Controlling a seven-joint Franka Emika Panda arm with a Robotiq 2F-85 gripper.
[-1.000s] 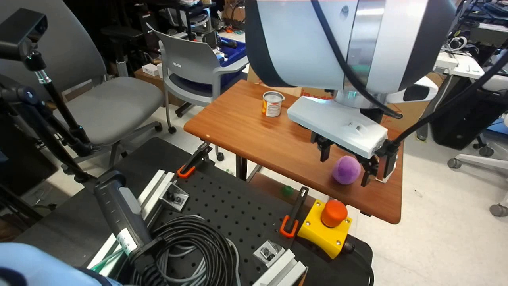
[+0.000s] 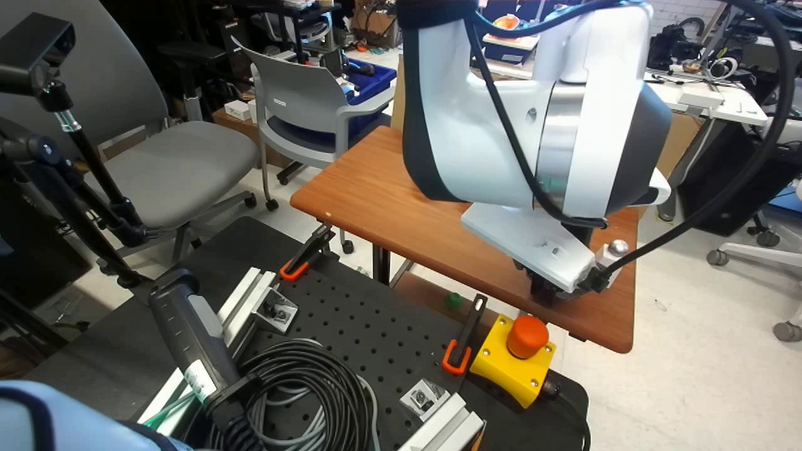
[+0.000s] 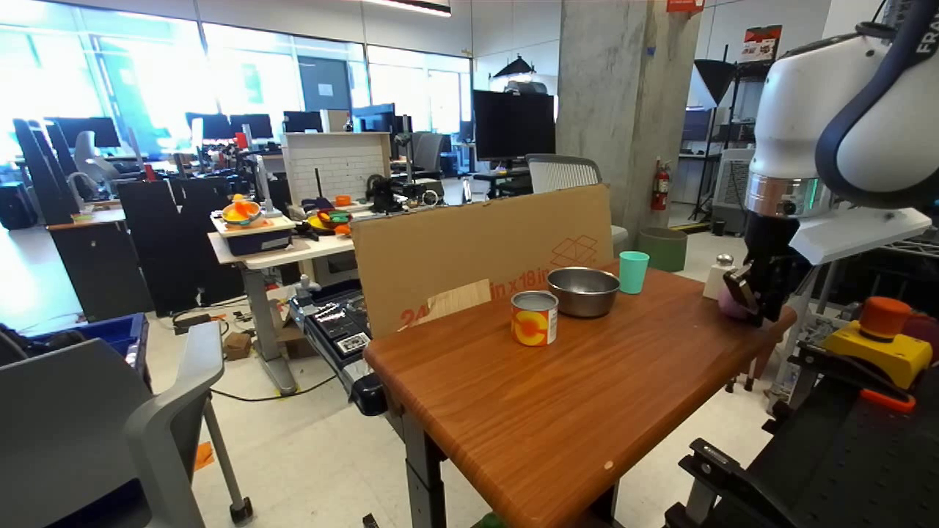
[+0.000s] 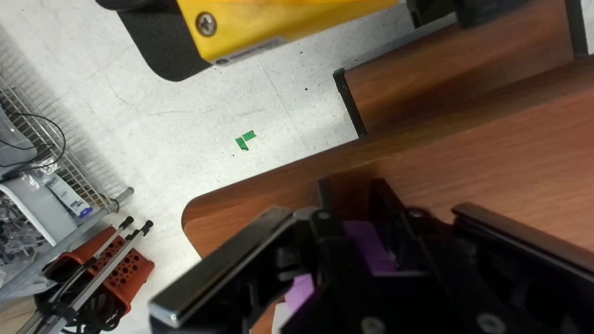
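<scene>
At the table's right end, a purple ball (image 3: 732,303) sits low between and behind the fingers of my gripper (image 3: 757,301). Seen from the wrist, the gripper's two dark fingertips (image 4: 324,192) stand a little apart near the table edge. Purple of the ball (image 4: 367,245) shows between the fingers, with another patch outside the left one. Whether both fingers press on it cannot be made out. Exterior view 1 has the ball hidden behind the hand.
A white bottle (image 3: 719,278) stands close beside the gripper. Farther along the table (image 3: 528,405) are a can (image 3: 534,321), a metal bowl (image 3: 583,292) and a teal cup (image 3: 633,273). The yellow emergency-stop box (image 2: 511,361) is near the table's edge. The table's front half is clear.
The arm has come down over the purple ball, which was in plain sight between wide-open fingers. The hand has turned, and the fingers now stand closer together.
</scene>
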